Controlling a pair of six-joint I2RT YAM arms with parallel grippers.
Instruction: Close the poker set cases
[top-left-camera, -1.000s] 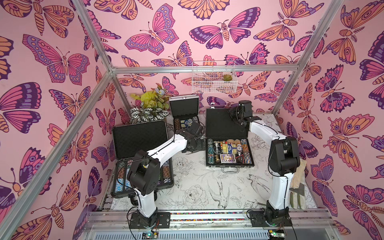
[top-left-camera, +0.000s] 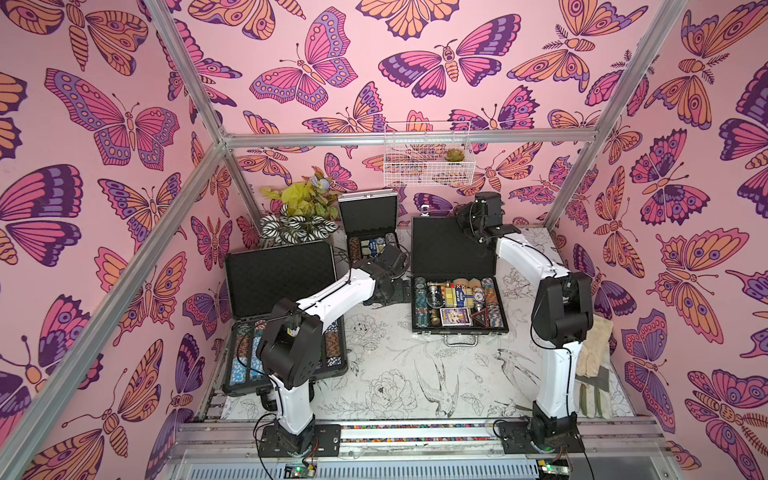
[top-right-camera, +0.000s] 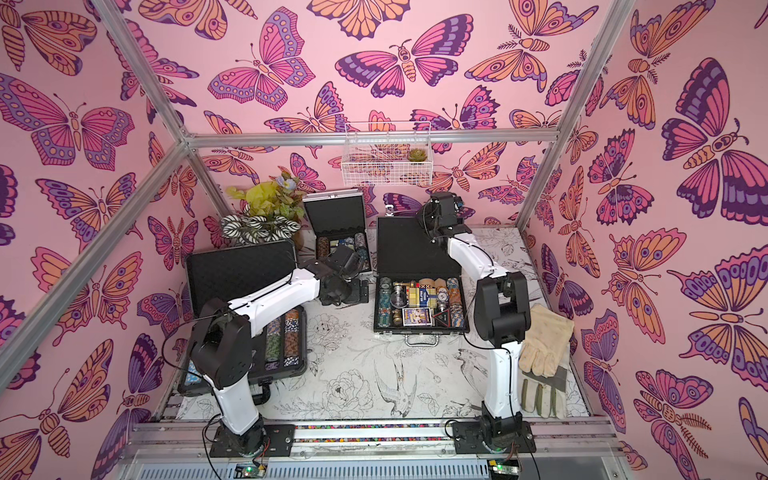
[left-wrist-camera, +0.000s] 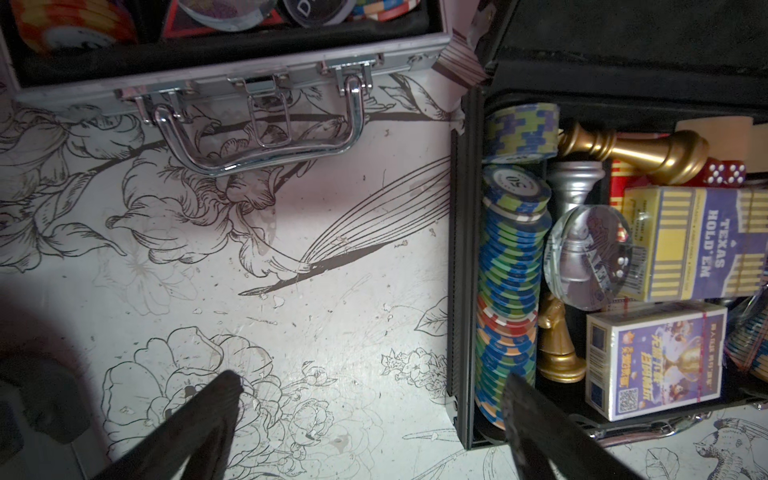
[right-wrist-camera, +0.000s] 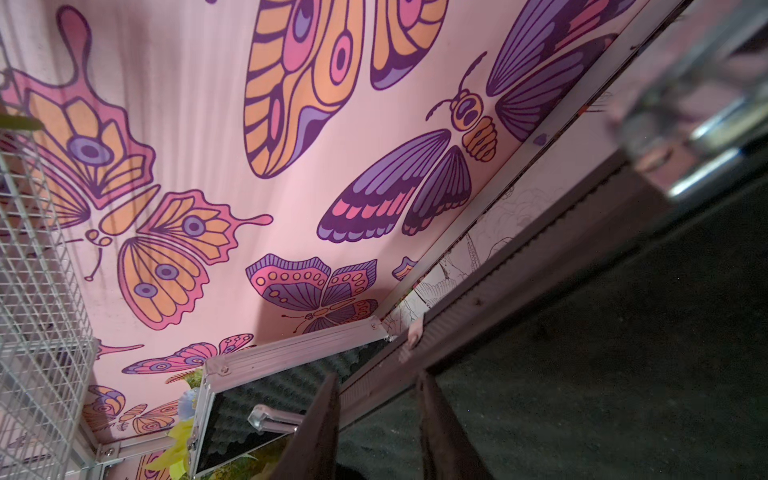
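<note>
Three poker cases stand with lids raised: a large black case at left with lid (top-left-camera: 280, 276), a small silver-edged case with lid (top-left-camera: 368, 214) at the back, and a black case with lid (top-left-camera: 444, 248) in the middle. Chips, cards and chess pieces fill the middle case's base (top-left-camera: 419, 329). By the upper right of that lid is my right gripper, its fingers part open and the lid's edge (right-wrist-camera: 512, 280) seen beyond them. My left gripper is open and empty, over the table between the small case's handle (left-wrist-camera: 256, 156) and the middle case.
Plants (top-left-camera: 308, 208) crowd the small case's left side. On the back wall hangs a white wire basket (top-left-camera: 428, 172). Gloves (top-right-camera: 548, 344) lie at the far right. The table's front middle (top-left-camera: 400, 384) is clear.
My right arm has shifted slightly left, and its gripper has turned and come closer over the middle case's lid corner. The left arm and all three lids look unchanged.
</note>
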